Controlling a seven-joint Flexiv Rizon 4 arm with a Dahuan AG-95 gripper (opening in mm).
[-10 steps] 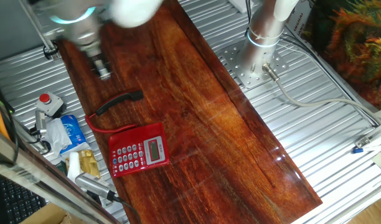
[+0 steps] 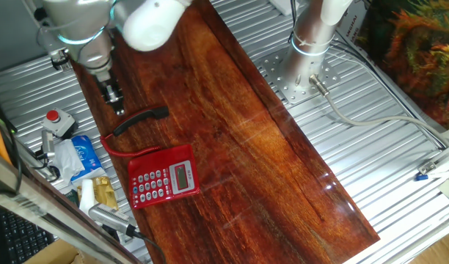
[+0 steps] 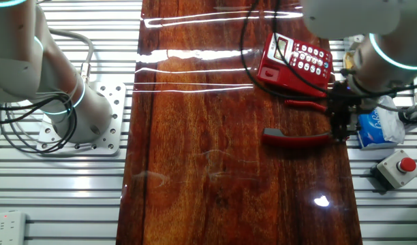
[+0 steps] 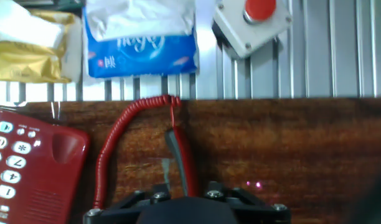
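A red telephone (image 2: 162, 176) with a keypad and small display lies on the wooden table. Its handset (image 2: 140, 119), dark along one side and red along the other, rests off the base, flat on the wood. A coiled red cord (image 4: 108, 146) runs from the handset's end back toward the base. Close above the handset's cord end hangs my gripper (image 2: 119, 110), pointing down, apart from it in exterior view 1. In the wrist view the gripper partly covers the handset's near end. How far apart its fingers stand is unclear; nothing shows lifted by them.
Beside the table edge are a blue tissue pack (image 4: 141, 53), a yellow packet (image 4: 35, 56) and a box with a red button (image 4: 253, 25). A metal arm or column (image 2: 312, 44) stands across the table. The table's middle (image 2: 239, 147) is clear.
My gripper came nearer to the handset. Phone, cord and handset have stayed where they were.
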